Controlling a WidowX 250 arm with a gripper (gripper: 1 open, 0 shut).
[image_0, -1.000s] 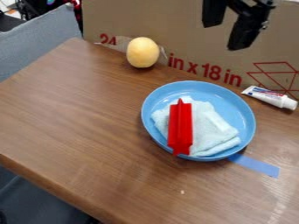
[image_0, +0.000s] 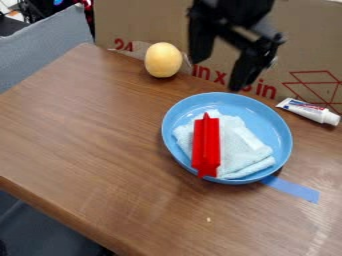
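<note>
My dark, blurred gripper (image_0: 225, 62) hangs at the top centre, above and behind a blue plate (image_0: 273, 133), its fingers apart with nothing seen between them. On the plate lies a folded white cloth (image_0: 245, 151), with a red object (image_0: 206, 146) lying lengthwise on it.
A round yellow object (image_0: 163, 59) and a white tube (image_0: 309, 111) lie toward the back, before a cardboard wall (image_0: 134, 25). A strip of blue tape (image_0: 293, 189) is right of the plate. The table's left half (image_0: 87, 130) is bare; a grey surface borders it.
My gripper has moved left from the upper right and lowered somewhat. The plate and the objects on the table are unchanged.
</note>
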